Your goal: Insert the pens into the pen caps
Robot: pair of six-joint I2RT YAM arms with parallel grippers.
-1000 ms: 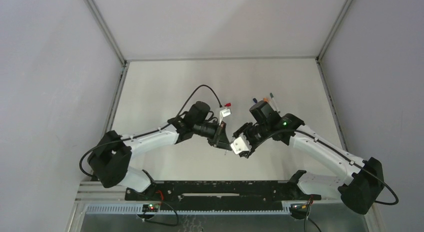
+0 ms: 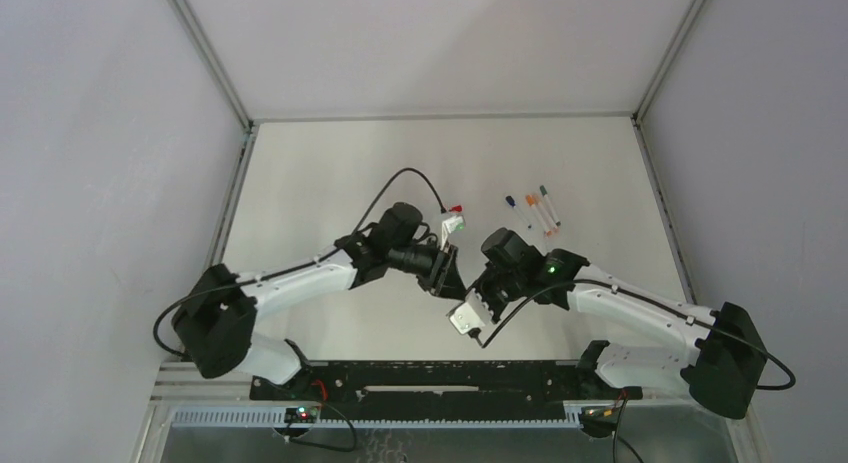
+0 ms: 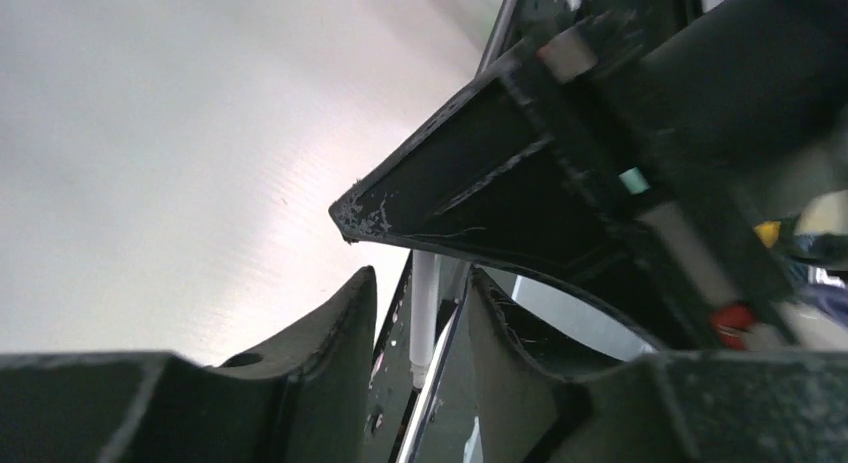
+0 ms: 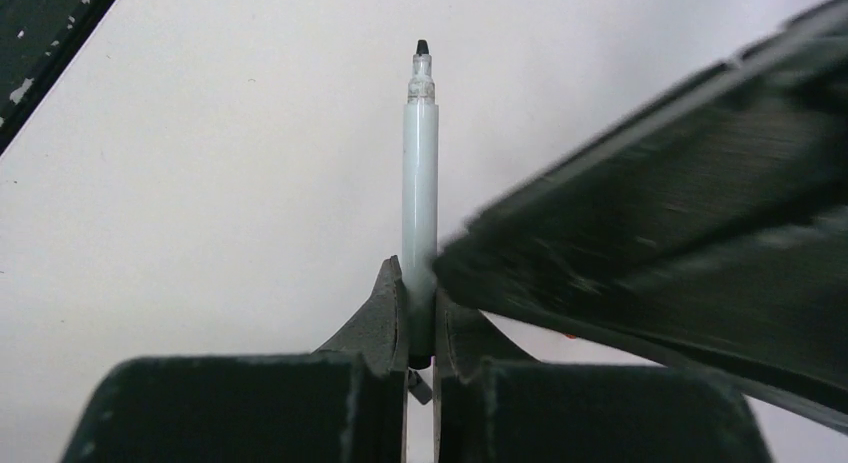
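Observation:
My right gripper is shut on an uncapped pen [image 4: 420, 173] with a white barrel and dark tip, upright in the right wrist view. In the left wrist view the uncapped pen [image 3: 424, 313] shows below the right gripper's dark body, between the fingertips of my left gripper, which stand part open around it with a gap. In the top view both grippers meet near the front middle of the table. More pens [image 2: 540, 211] with blue, orange and green ends lie at the right. A red piece [image 2: 456, 209], likely a cap, shows behind the left arm.
The white table [image 2: 300, 163] is clear at the back and left. A black rail [image 2: 350, 373] runs along the front edge. The two arms are very close together at the centre.
The right arm has moved toward the front and left over the last second, uncovering more of the pens at the right. The left arm has shifted slightly.

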